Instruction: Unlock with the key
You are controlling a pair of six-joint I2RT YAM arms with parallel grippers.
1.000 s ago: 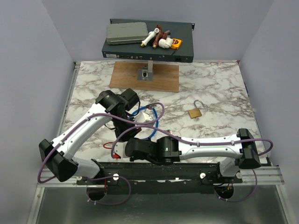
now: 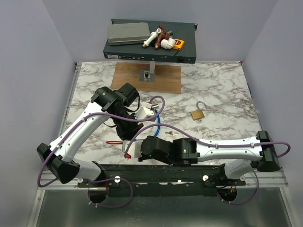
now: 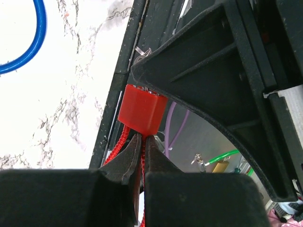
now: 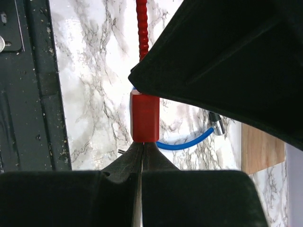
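Both arms meet near the front centre of the marble table in the top view. In the left wrist view, a red block (image 3: 142, 109) with a red coiled cord sits at the tips of my left gripper, which is shut; in the right wrist view, a red block (image 4: 146, 118) is at the tips of my right gripper, also shut. Whether either holds it is unclear. A brass padlock (image 2: 197, 114) lies on the right half of the table, with a small key-like piece (image 2: 171, 134) left of it and lower.
A blue cable (image 2: 158, 127) curves under the arms. A wooden board (image 2: 123, 78) with a metal plate lies at the back, below a dark shelf (image 2: 189, 47) with tools. The table's right and back right are otherwise clear.
My right arm has moved right, away from where it was a second ago; the left arm has shifted slightly. The visible red cord now lies straighter.
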